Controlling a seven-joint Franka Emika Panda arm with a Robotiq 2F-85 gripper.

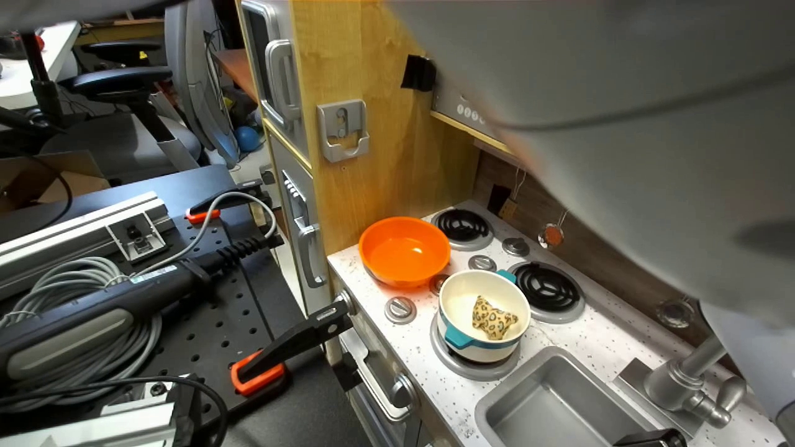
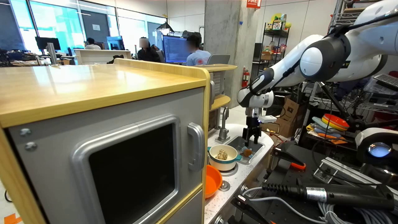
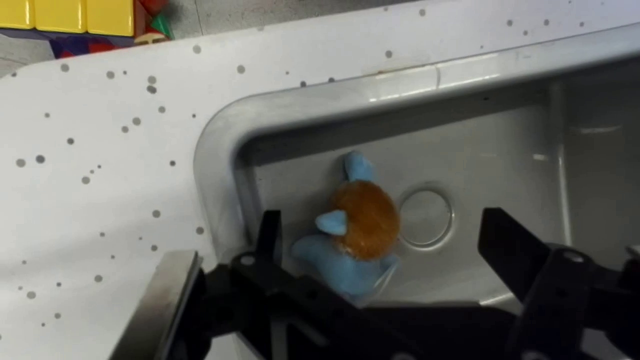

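Observation:
In the wrist view a plush toy (image 3: 366, 222), light blue with a round brown part, lies on the floor of the grey sink (image 3: 258, 114). My gripper stands open above it, one finger on each side of the toy and nothing held. In exterior view 2 the gripper (image 2: 251, 140) points straight down over the sink, with the toy (image 2: 247, 152) below. A white and teal pot (image 1: 456, 313) on a burner holds a leopard-print plush (image 1: 492, 319). Only a dark bit of the gripper shows at the bottom edge of exterior view 1.
An orange bowl (image 1: 404, 249) sits on the counter behind the pot. The faucet (image 1: 682, 383) rises at the sink's side. Clamps (image 1: 298, 343) and a black tool (image 1: 97, 320) occupy the neighbouring table. Bare counter (image 3: 102, 180) lies beside the sink.

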